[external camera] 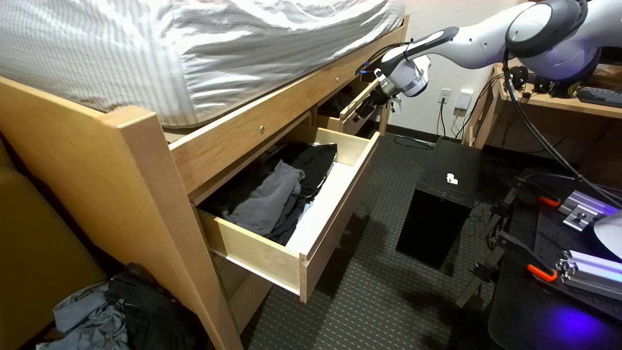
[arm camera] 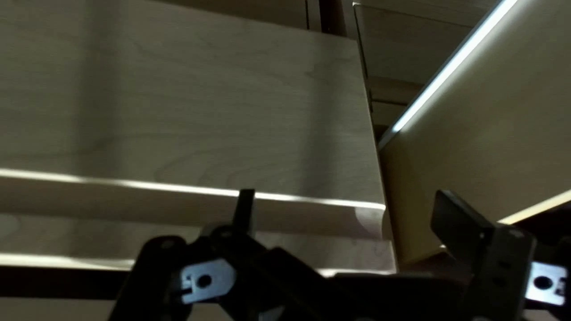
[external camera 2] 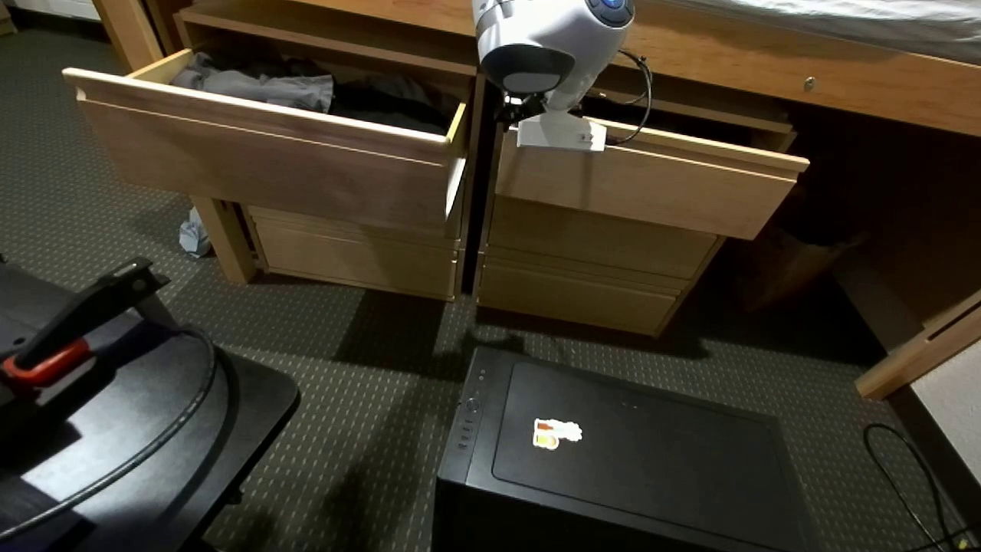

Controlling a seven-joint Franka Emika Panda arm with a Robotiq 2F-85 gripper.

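Note:
Two wooden drawers stand pulled out under the bed. The near drawer (external camera: 334,233) holds folded dark and grey clothes (external camera: 269,195); the far drawer (external camera: 351,108) has dark contents, mostly hidden. My gripper (external camera: 367,109) is at the far drawer's front, by its end closest to the near drawer. In the wrist view the gripper is open. One black finger (arm camera: 244,213) overlaps the drawer front (arm camera: 214,117), and the other finger (arm camera: 457,227) lies past its end. Whether either touches the wood, I cannot tell. The arm (external camera 2: 552,55) mostly hides the gripper in the second exterior view.
A black computer case (external camera 2: 634,441) stands on the carpet in front of the drawers. A black table (external camera 2: 230,441) with clamps is to one side. Clothes (external camera: 105,318) lie heaped by the bed's end. Carpet (external camera: 379,233) is clear between the near drawer and the case.

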